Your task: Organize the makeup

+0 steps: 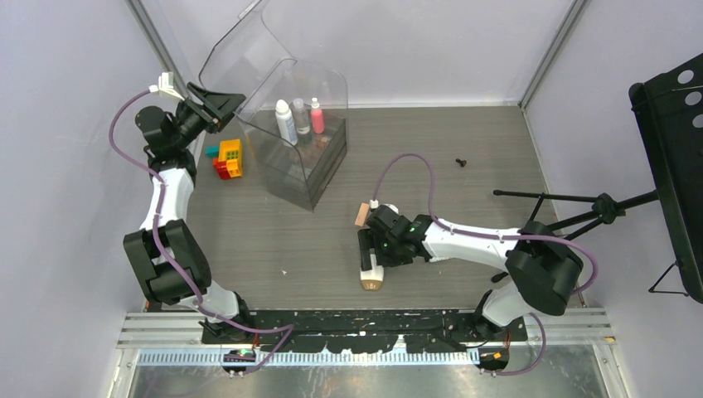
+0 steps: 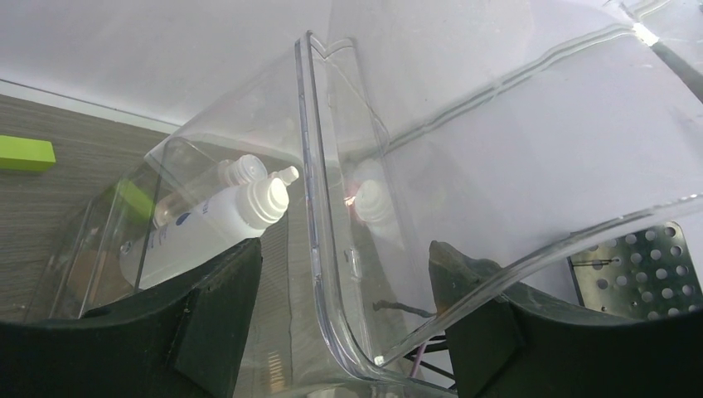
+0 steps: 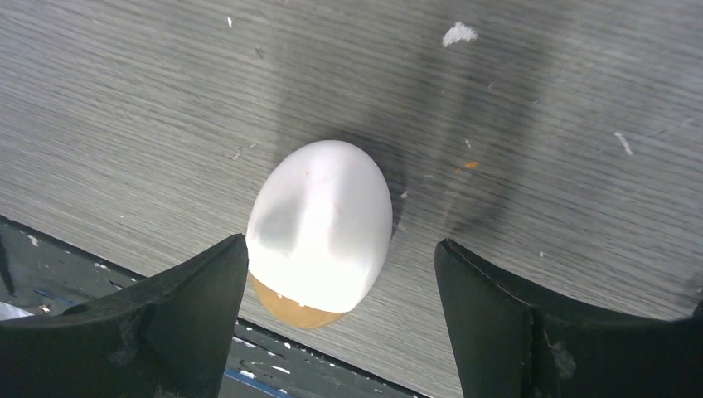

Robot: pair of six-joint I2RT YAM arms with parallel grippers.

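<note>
My left gripper is at the clear organizer's lid, part open with the lid's edge (image 2: pixel 332 315) between the fingers; contact is unclear. Inside the organizer (image 1: pixel 282 182) stand a white bottle (image 1: pixel 285 124), a clear bottle (image 1: pixel 300 118) and a pink bottle (image 1: pixel 317 120). My right gripper hangs open over a white-topped item with a tan end (image 3: pixel 319 220) lying near the front edge. A tan flat item (image 1: pixel 361 214) lies behind that gripper, and a white item is mostly hidden under the right arm.
Colourful blocks (image 1: pixel 230 157) sit left of the organizer, a small dark object (image 1: pixel 461 162) at the right rear. A black stand (image 1: pixel 609 207) fills the right side. Table space is free in the middle and front left (image 1: pixel 240 249).
</note>
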